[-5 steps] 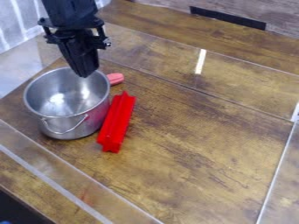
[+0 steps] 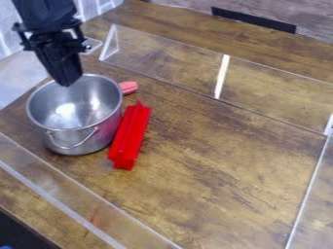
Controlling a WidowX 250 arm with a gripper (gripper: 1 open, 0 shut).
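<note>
My dark gripper (image 2: 62, 66) hangs at the upper left, above the back-left of a steel bowl (image 2: 81, 109) with a wire handle at its front. I see nothing held; its fingertips are small and close together, shut. A red bar-shaped object (image 2: 130, 136) lies along the bowl's right side. A small pink object (image 2: 128, 88) shows just behind the bowl's right rim.
The wooden table (image 2: 235, 156) is clear to the right. Clear panels or edges run along the back, right and lower left. A dark slot sits at the far back right.
My gripper has moved left from above the bowl's middle toward its back-left. The bowl and red object have not visibly moved.
</note>
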